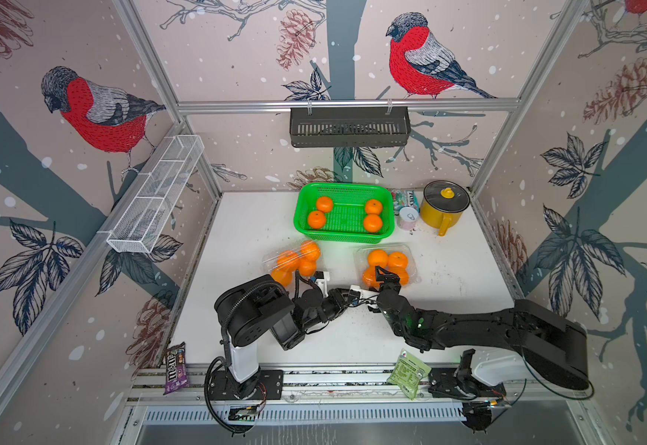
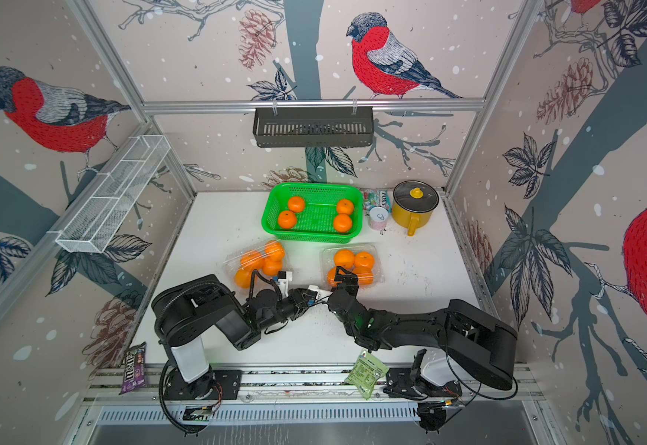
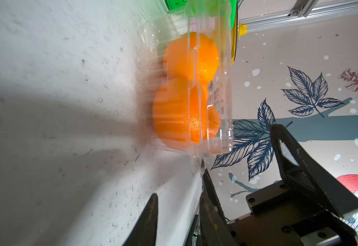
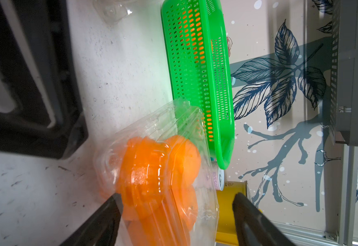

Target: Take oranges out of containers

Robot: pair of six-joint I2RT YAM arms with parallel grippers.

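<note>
A clear container of oranges [image 1: 386,259] sits right of centre, with my right gripper at its near side, fingers open around the plastic in the right wrist view. My left gripper is low beside that same container, fingers part open, nothing seen between them. A second clear container [image 2: 252,259] with oranges lies at the left, behind my left arm. The green basket [image 1: 344,194] at the back holds several loose oranges [image 2: 286,218].
A yellow pot [image 1: 437,215], a white cup [image 1: 408,218] and a packet stand at the back right. Snack packs [image 1: 409,372] lie along the front rail. The left and right edges of the table have some free room.
</note>
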